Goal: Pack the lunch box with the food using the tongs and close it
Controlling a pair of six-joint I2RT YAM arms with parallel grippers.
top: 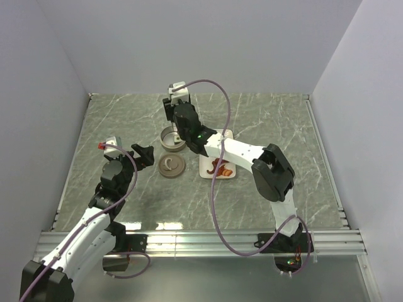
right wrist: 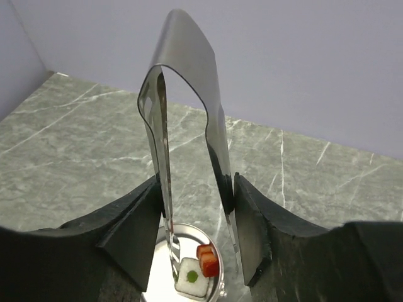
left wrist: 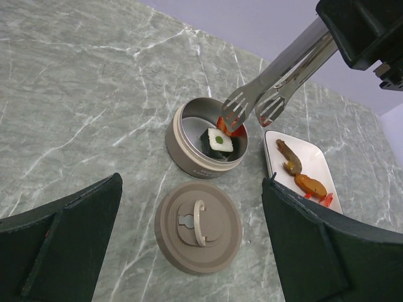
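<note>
The round beige lunch box (left wrist: pixel 187 151) stands uncovered with a square rice roll (left wrist: pixel 217 142) inside. Beside the roll in the box lies a red-orange food piece, partly hidden by the tongs in the left wrist view. Metal tongs (right wrist: pixel 187 44) are held between the fingers of my right gripper. Their slotted tips are spread apart over the box, with nothing pinched between them. My left gripper stands open and empty, left of the box and lid in the top view. The round lid (left wrist: pixel 211 250) with its curved handle lies in front of the box.
Right of the box, a white tray (left wrist: pixel 315 157) carries a shrimp (left wrist: pixel 289 157), an orange-brown piece (left wrist: pixel 310 185) and red bits. The right arm passes over this tray in the top view. Marble table (top: pixel 119 119) is clear at the left.
</note>
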